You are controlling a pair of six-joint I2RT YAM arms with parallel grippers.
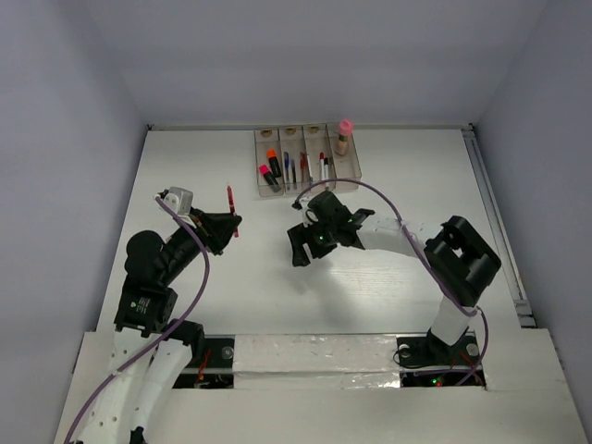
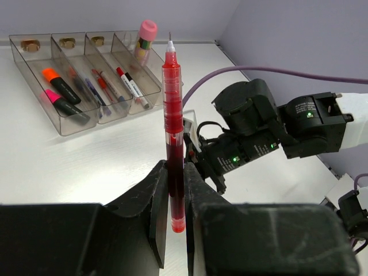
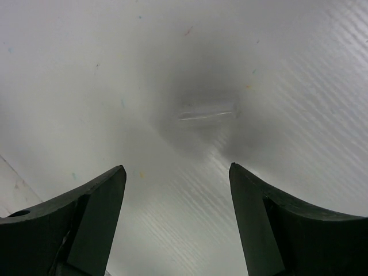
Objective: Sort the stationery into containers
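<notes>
My left gripper is shut on a red pen (image 2: 173, 103), which stands upright in the left wrist view with its tip at the top. From above, the red pen (image 1: 231, 208) shows left of the clear divided tray (image 1: 362, 173). In the tray's leftmost compartment lie an orange-capped marker (image 1: 274, 163) and a pink-capped marker (image 1: 269, 178). Slimmer pens (image 2: 98, 89) fill the middle compartments, and a pink-topped glue bottle (image 1: 345, 134) stands in the rightmost. Over the table's middle, my right gripper is open, with a small clear cap on the table ahead of its fingers.
The white table (image 1: 277, 301) has a small clear object on it in front of the tray and is bare on the far right. A purple cable (image 1: 388, 199) arches over the right arm, near the tray's front edge. Grey walls (image 1: 305, 60) bound the table's back and sides.
</notes>
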